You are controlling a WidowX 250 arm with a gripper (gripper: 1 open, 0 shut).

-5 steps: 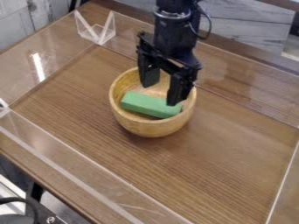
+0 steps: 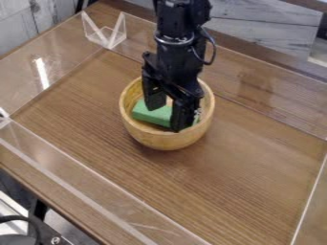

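Note:
A round wooden bowl (image 2: 166,139) sits near the middle of the table, holding a green block (image 2: 151,114). The black robot arm comes down from the top, its gripper (image 2: 171,113) low inside the bowl with fingers apart around the region of the block, partly covering it. Whether the fingers touch the block cannot be told.
A clear plastic container (image 2: 105,27) stands at the back left. The wooden table (image 2: 236,191) is clear to the front and right. A dark cable lies at the lower left edge.
The gripper has moved down and toward the front left, lower into the bowl over the green block, covering more of it.

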